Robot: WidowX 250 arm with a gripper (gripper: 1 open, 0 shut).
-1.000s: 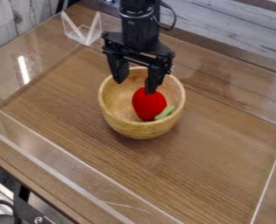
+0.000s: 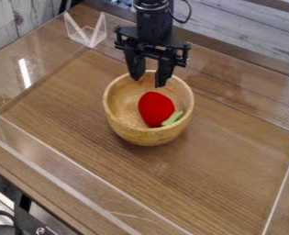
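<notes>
A wooden bowl (image 2: 122, 119) sits near the middle of the table. In it lie a red round object (image 2: 157, 108) and a small pale green piece (image 2: 172, 119) at its right side. My black gripper (image 2: 150, 68) hangs over the back rim of the bowl, open, its fingers pointing down, with nothing seen between them.
The wooden tabletop (image 2: 220, 174) is clear on the right and at the front. Clear plastic pieces stand at the back left and along the left edge. A light wall or border runs along the top left.
Over the last second my gripper has risen and moved back from inside the bowl to above its back rim. The bowl and its contents look about the same.
</notes>
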